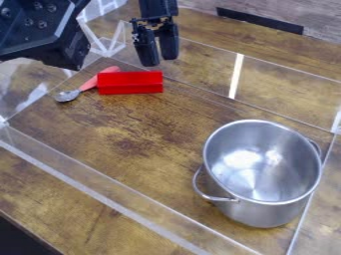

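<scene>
My black gripper hangs at the top centre of the camera view, pointing down with its fingers apart and nothing visible between them. Below it and slightly to the left lies a red rectangular block on the wooden table. A spoon with a reddish handle lies left of the block, its far end partly behind it. A steel pot with side handles stands at the lower right, empty.
The wooden table is clear in the middle and lower left. Transparent strips or panels run along its sides. My dark arm fills the upper left, and a dark strip sits at the back right.
</scene>
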